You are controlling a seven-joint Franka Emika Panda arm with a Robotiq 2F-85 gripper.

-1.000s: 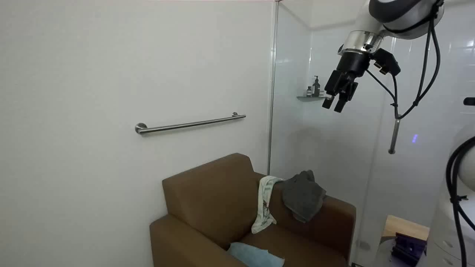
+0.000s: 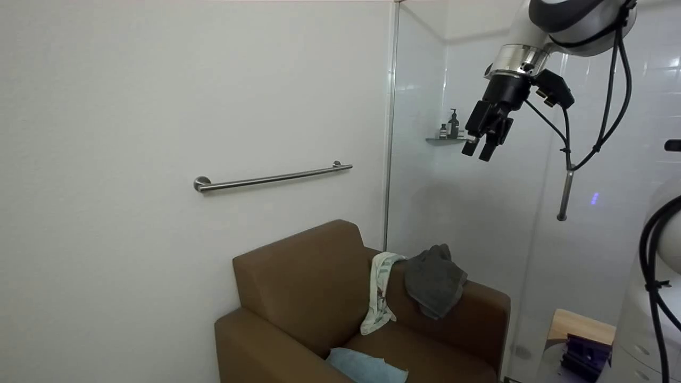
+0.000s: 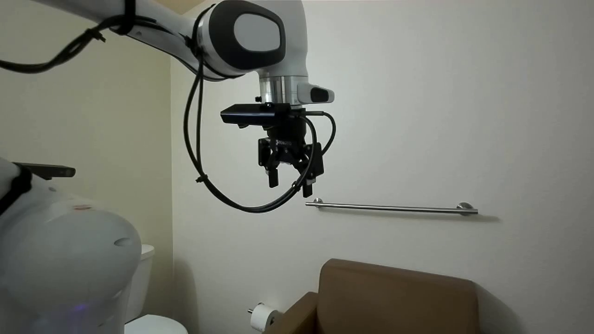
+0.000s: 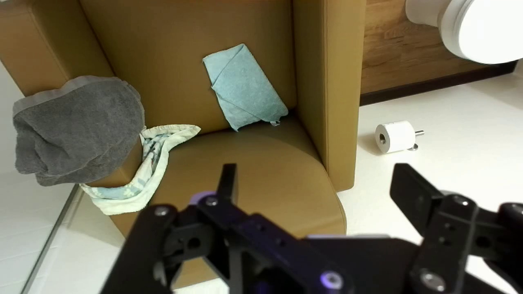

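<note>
My gripper (image 3: pixel 290 188) hangs high in the air, pointing down, with its fingers apart and nothing between them. Below it in the wrist view is a brown armchair (image 4: pixel 250 171). A grey towel (image 4: pixel 81 127) drapes over one armrest, and beside it a white patterned cloth (image 4: pixel 157 169) hangs from the armrest onto the seat area. The light blue cloth (image 4: pixel 247 88) lies folded on the chair near the opposite armrest. In exterior view 1 the blue cloth (image 2: pixel 367 366) is partly cut off by the frame's lower edge. None of the cloths touches the gripper.
A metal bar (image 2: pixel 274 178) is fixed to the wall above the chair. Beside the chair a toilet paper roll (image 4: pixel 395 136) sits on a wall holder, near the toilet (image 4: pixel 483 29). Bottles (image 2: pixel 453 124) stand on a corner shelf behind the glass. The air around the gripper is free.
</note>
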